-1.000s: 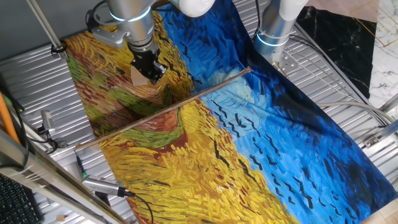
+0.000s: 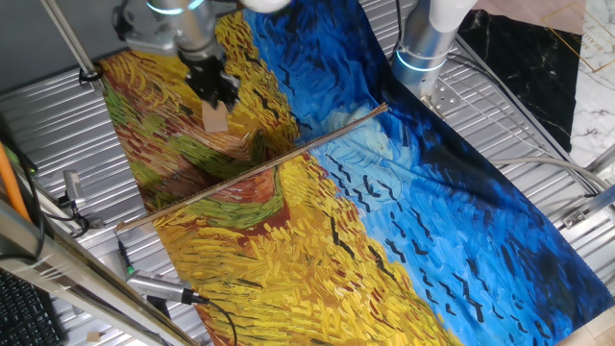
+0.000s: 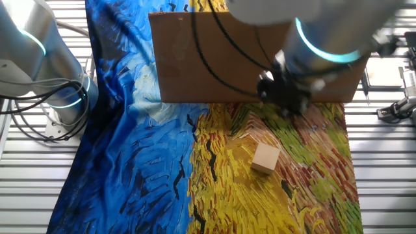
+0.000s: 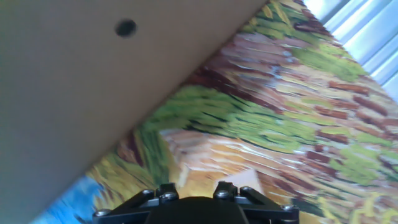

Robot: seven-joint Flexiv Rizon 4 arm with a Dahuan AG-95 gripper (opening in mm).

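A pale wooden block [image 2: 215, 118] rests on the painted cloth, in its yellow and brown part; it shows whole in exterior view 2 as a small cube [image 3: 265, 158]. Above and close to it hangs my dark gripper [image 2: 223, 96], which overlaps the block's upper edge in exterior view 1. The gripper [image 3: 290, 107] is blurred in exterior view 2, with the block apart from it. At the bottom of the wrist view, my gripper has a gap between its fingertips and nothing held there. Part of the block [image 4: 245, 180] shows behind the right fingertip.
A brown cardboard panel [image 3: 218, 62] stands upright across the cloth, close to the gripper; its top edge [image 2: 259, 167] runs diagonally in exterior view 1. Another arm's base [image 2: 423, 60] stands beside the cloth's blue part. Cloth around the block is clear.
My gripper has moved left and slightly up in exterior view 1, from the block's right side to above it. The block and the panel have not moved.
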